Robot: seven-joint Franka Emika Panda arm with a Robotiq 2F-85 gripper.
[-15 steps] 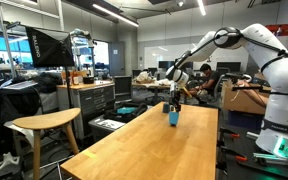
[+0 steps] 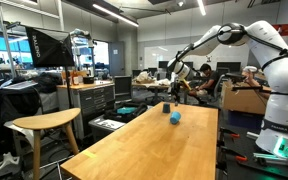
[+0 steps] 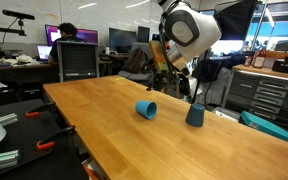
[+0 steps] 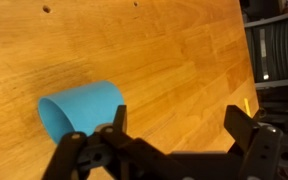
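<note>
A light blue cup [image 3: 146, 108] lies on its side on the wooden table, its opening facing the camera side in exterior view 2. A darker blue-grey cup [image 3: 195, 115] stands upright off to the right there. In the wrist view, the light blue cup [image 4: 87, 106] lies at lower left, partly behind one finger. My gripper is open above the table, with bare wood between its fingertips. Exterior view 1 shows the light blue cup [image 2: 175, 117] small, just in front of the dark cup [image 2: 166, 107].
The long wooden table [image 2: 124, 150] is mostly clear towards the front. A stool [image 2: 46, 121] with a half-moon seat stands beside it in exterior view 1, and a teal object lies beyond the table edge in exterior view 2.
The arm has risen and shifted slightly right, away from the light blue cup. That cup looked more upright a second ago and now lies on its side.
</note>
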